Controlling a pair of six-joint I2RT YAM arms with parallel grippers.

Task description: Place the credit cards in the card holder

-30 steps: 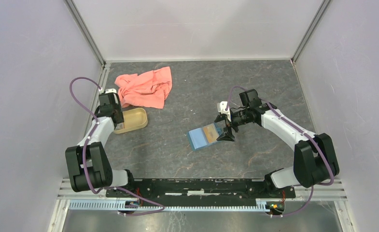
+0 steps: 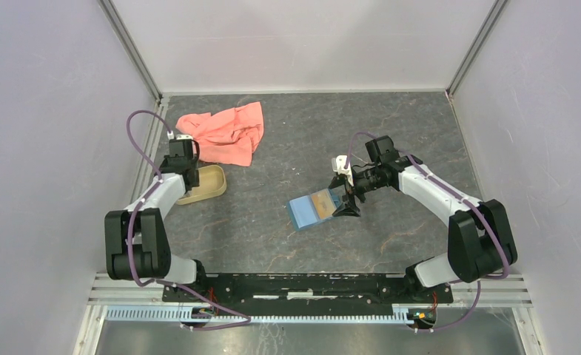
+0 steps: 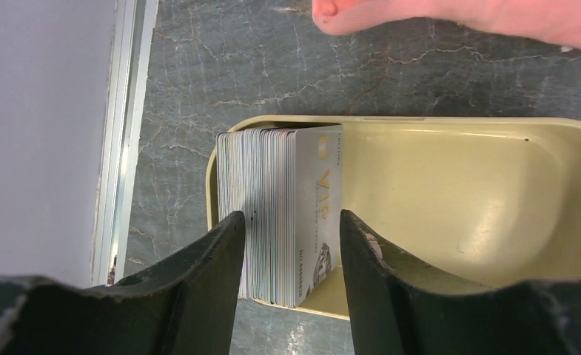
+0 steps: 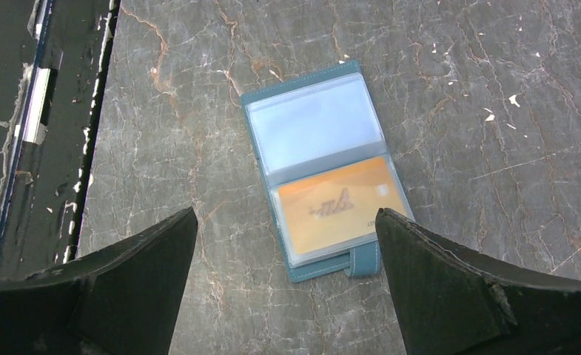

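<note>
A tight row of credit cards stands on edge at the left end of the cream tray. The outermost one, a white card with gold VIP lettering, faces right. My left gripper is part open over the row's near end, one finger on each side, the right finger apart from the white card. On the table lies the blue card holder, spread open, with an orange card in its lower pocket and the upper pocket pale. My right gripper stands open above it, empty.
A crumpled pink cloth lies behind the tray. A metal rail and wall run close along the tray's left. The grey tabletop between tray and card holder is clear.
My left arm has shifted right over the tray. The right arm, card holder and cloth look unmoved.
</note>
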